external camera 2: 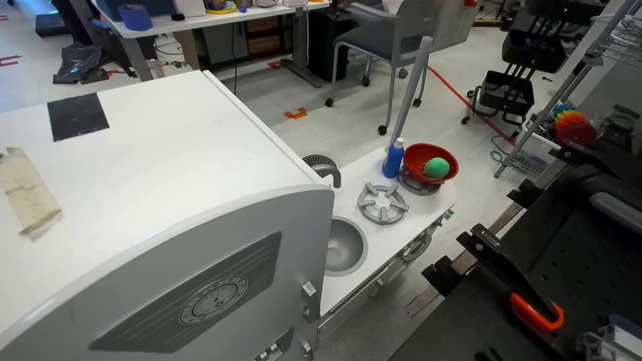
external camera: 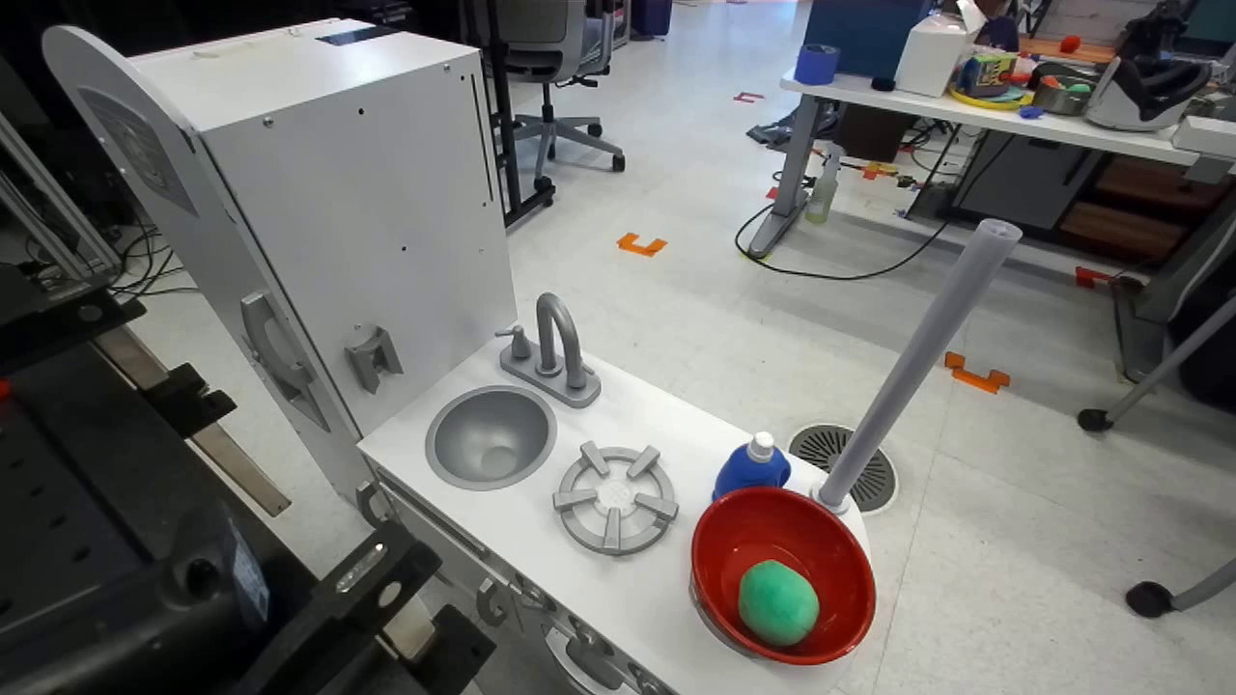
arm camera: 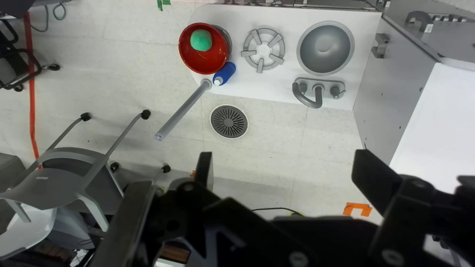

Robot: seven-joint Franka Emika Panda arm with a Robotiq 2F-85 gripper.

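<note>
A green ball (external camera: 777, 603) rests inside the red bowl (external camera: 842, 544) at the far end of the toy kitchen counter. Beneath the bowl, part of a grey burner (external camera 2: 417, 186) shows. Touching or very near the bowl stands a blue bottle (external camera 2: 392, 161) with a white cap, upright. In the wrist view my gripper is open, its two fingers wide apart with only floor seen between them. The bowl with the ball lies ahead of the gripper and to its left in that view, well away from the fingers. Neither exterior view shows the gripper.
A grey pole (external camera: 921, 365) rises from the counter beside the bowl. Along the counter sit a free burner (external camera: 615, 500), an empty sink (external camera: 491, 438) and a curved faucet (external camera: 561, 342). The tall white cabinet (external camera: 359, 232) walls off the opposite end.
</note>
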